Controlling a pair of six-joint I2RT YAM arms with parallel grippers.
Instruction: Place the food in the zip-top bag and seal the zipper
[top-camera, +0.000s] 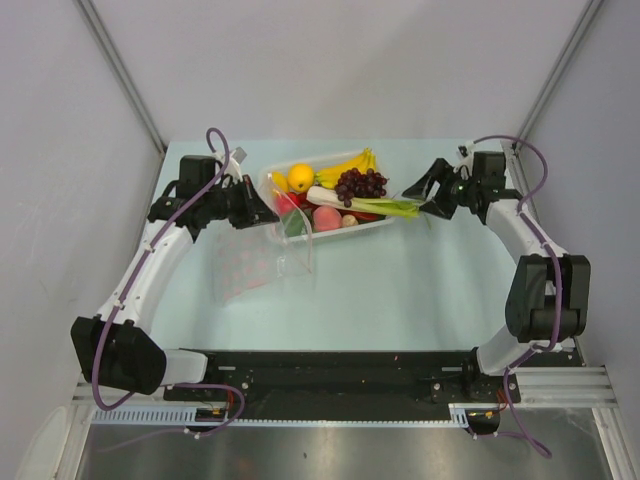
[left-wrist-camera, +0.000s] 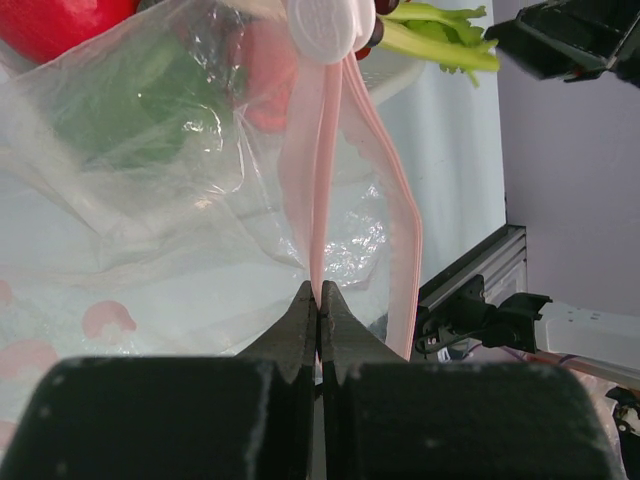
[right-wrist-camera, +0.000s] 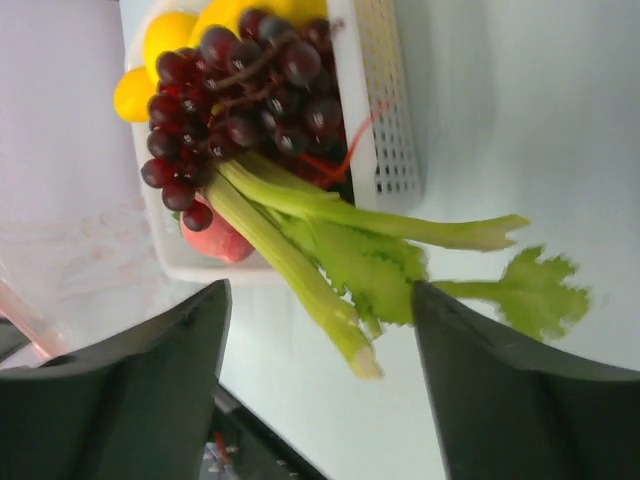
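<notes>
My left gripper is shut on the pink zipper edge of the clear zip top bag (left-wrist-camera: 150, 250), which hangs in front of the food bin's left end. My right gripper (top-camera: 430, 195) is spread at the leafy end of the celery (right-wrist-camera: 300, 280), which sticks out of the white bin (right-wrist-camera: 380, 140); nothing shows held between its fingers. In the bin lie red grapes (top-camera: 360, 185), bananas (top-camera: 338, 172), an orange-yellow fruit (top-camera: 300, 177), a peach (top-camera: 327, 218) and other produce.
The table (top-camera: 380, 290) is clear in front of the bin and to its right. Walls stand behind and at both sides.
</notes>
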